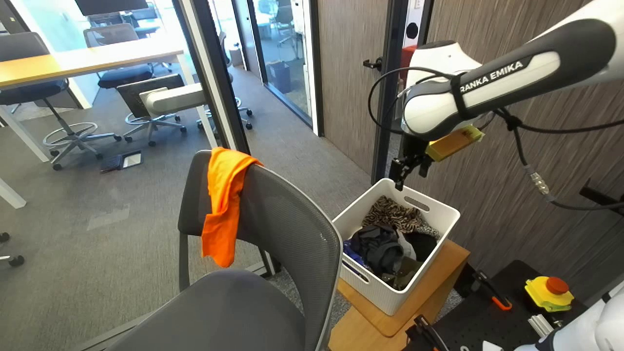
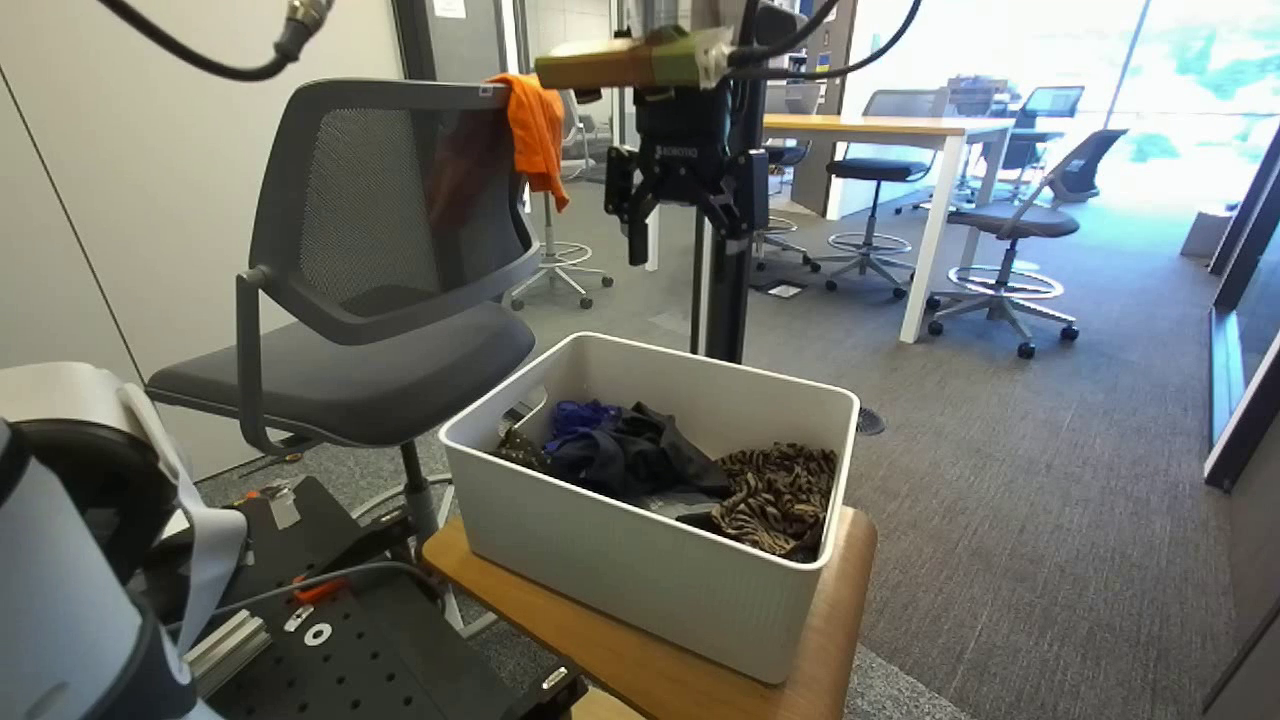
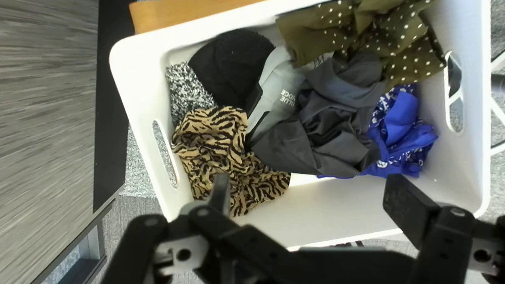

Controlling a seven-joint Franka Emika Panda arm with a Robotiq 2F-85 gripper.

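My gripper hangs open above the far side of a white bin, clear of the clothes. In the wrist view its two fingers stand wide apart with nothing between them. Inside the bin lie a tiger-striped cloth, a dark grey cloth, a blue patterned cloth and an olive dotted cloth. A black cap-like piece and a light grey item are among them. An orange cloth drapes over the backrest of a grey chair.
The bin stands on a wooden surface. Beside it, a black perforated board carries tools. A yellow box with a red button sits on the board. A wood-grain wall rises behind the arm.
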